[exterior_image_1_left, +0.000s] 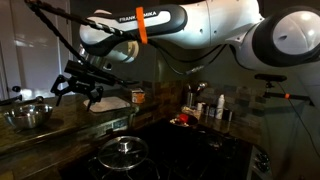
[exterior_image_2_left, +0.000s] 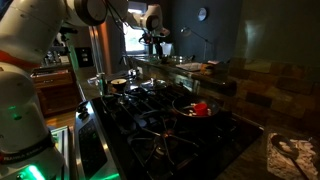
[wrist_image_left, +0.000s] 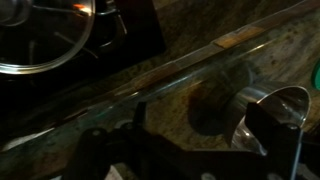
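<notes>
My gripper (exterior_image_1_left: 75, 97) hangs open above the counter, between the metal bowl (exterior_image_1_left: 27, 115) on the left and the pale flat board (exterior_image_1_left: 112, 103), part of which is hidden behind it. In the wrist view, both dark fingers of the gripper stand wide apart with nothing held between them. Beside the right finger there, a shiny metal container (wrist_image_left: 282, 103) shows, partly covered by that finger. A glass-lidded pan (exterior_image_1_left: 123, 152) sits on the stove below; its lid (wrist_image_left: 40, 35) fills the wrist view's upper left corner.
A pan with something red in it (exterior_image_2_left: 201, 108) stands on the black stove. Bottles (exterior_image_1_left: 220, 106) and an orange container (exterior_image_1_left: 138, 96) line the back. A spoon rest (exterior_image_2_left: 290, 155) lies at the near right. A bright window is in the background.
</notes>
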